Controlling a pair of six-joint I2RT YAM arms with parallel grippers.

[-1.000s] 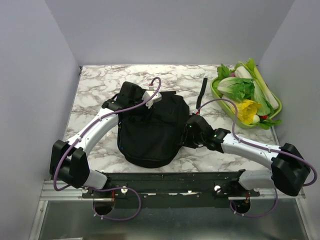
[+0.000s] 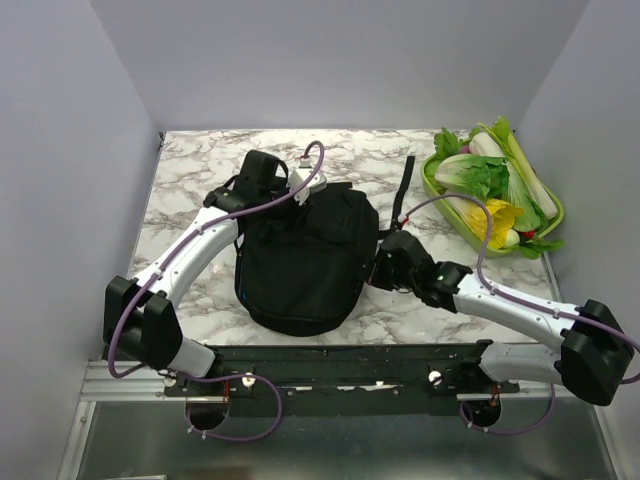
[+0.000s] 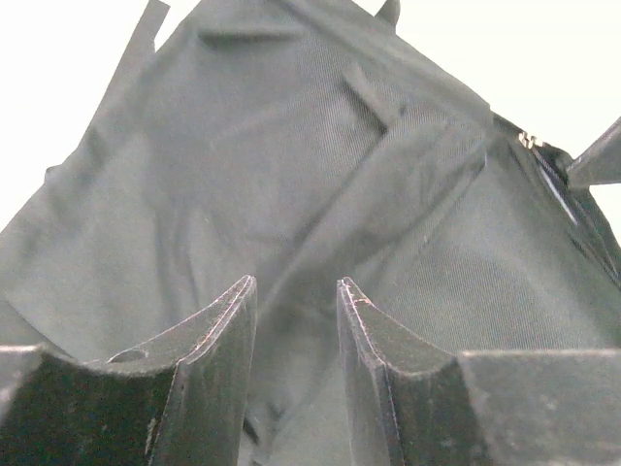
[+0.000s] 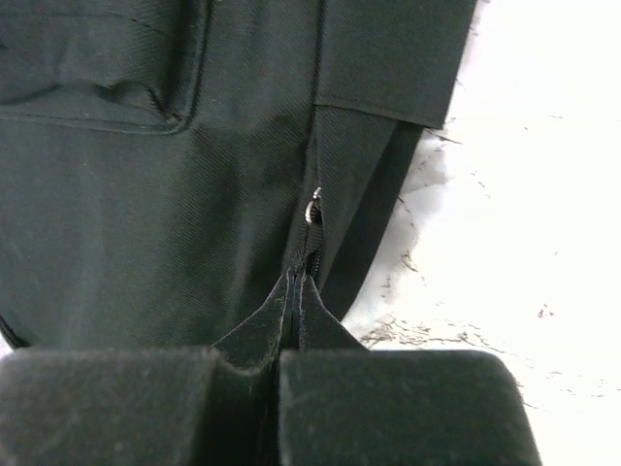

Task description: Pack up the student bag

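Observation:
The black student bag lies on the marbled table, its upper part partly covered by my left arm. In the left wrist view my left gripper is closed partway, with loose folds of bag fabric in the gap between its fingers. Beside the bag's right edge, my right gripper is shut, pointing at the side zipper. A zipper pull with a metal ring sits just beyond its tips. The pull's dark tab reaches down to the fingertips; whether its end is pinched cannot be made out.
A green basket full of vegetables stands at the back right. One black strap stretches from the bag toward the back. Marbled table is partly covered to the right of the bag, by the vegetable basket.
Over the last second my right gripper, already at the bag's right edge, closed and moved slightly right. My left arm shifted slightly; the bag looks nearly unmoved.

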